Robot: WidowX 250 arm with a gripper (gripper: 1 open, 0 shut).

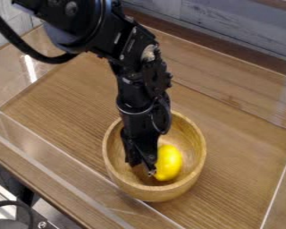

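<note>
A round tan bowl (188, 141) stands on the wooden table, holding a yellow oval object (170, 163) on its right side. The black robot gripper (143, 165) reaches down from the top into the bowl, its tips low beside the yellow object's left. Its fingertips are dark and partly hidden, so whether anything lies between them is hard to see; the yellow object appears outside them.
The wooden table (229, 98) is clear around the bowl. A pale panelled wall (229, 27) runs along the back. A black cable curves at the lower left edge.
</note>
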